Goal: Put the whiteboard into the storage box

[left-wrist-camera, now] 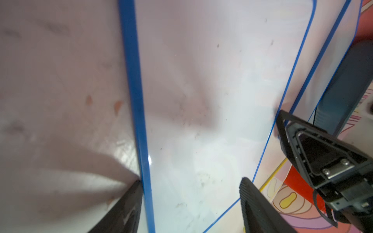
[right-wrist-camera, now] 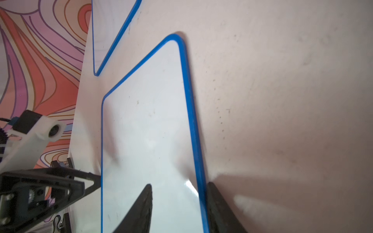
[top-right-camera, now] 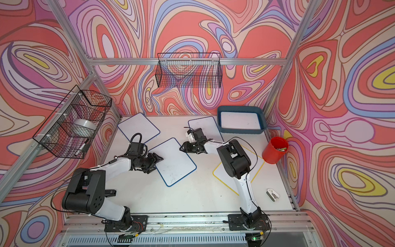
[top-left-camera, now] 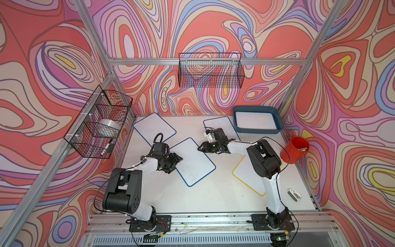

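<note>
A white whiteboard with a blue rim [top-left-camera: 191, 163] lies flat and turned at an angle in the middle of the table. My left gripper [top-left-camera: 174, 163] is at its left edge, with the fingers open; in the left wrist view one finger [left-wrist-camera: 126, 207] is beside the blue edge and the other is over the white face. At the upper right edge is my right gripper [top-left-camera: 202, 147], also open, its right finger [right-wrist-camera: 219, 205] against the blue rim. Nothing is clamped in either. The dark teal storage box [top-left-camera: 258, 131] stands at the back right, a white board [top-left-camera: 255, 120] inside it.
Another blue-rimmed board [top-left-camera: 155, 126] lies back left, and one [top-left-camera: 220, 123] lies beside the box. Toward the right are a yellow-rimmed board [top-left-camera: 249, 175], a red bucket [top-left-camera: 290, 153] and an eraser-like item [top-left-camera: 294, 194]. The front middle of the table is clear.
</note>
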